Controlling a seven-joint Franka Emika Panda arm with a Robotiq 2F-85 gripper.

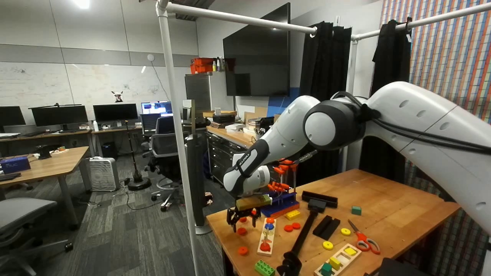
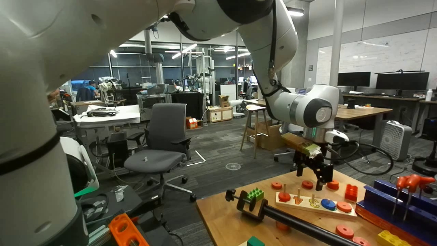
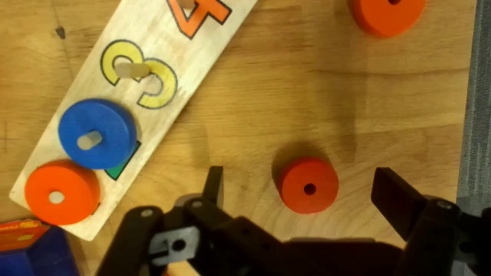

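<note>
My gripper is open above the table, its fingers spread to either side of a red-orange disc with a centre hole in the wrist view. The disc rests on the wood, with nothing gripped. Left of it lies a wooden number board with pegs. An orange disc sits on its end peg and a blue disc on the neighbouring one; the peg at the yellow 3 is bare. In exterior view 2, a red disc is at the board's other end. Another loose orange disc appears at the wrist view's top right.
A blue rack holding red-handled tools stands beyond the board. A long black clamp bar crosses the table near the board. Scissors, yellow discs and a shape tray lie farther right. The table's edge is close to the loose discs.
</note>
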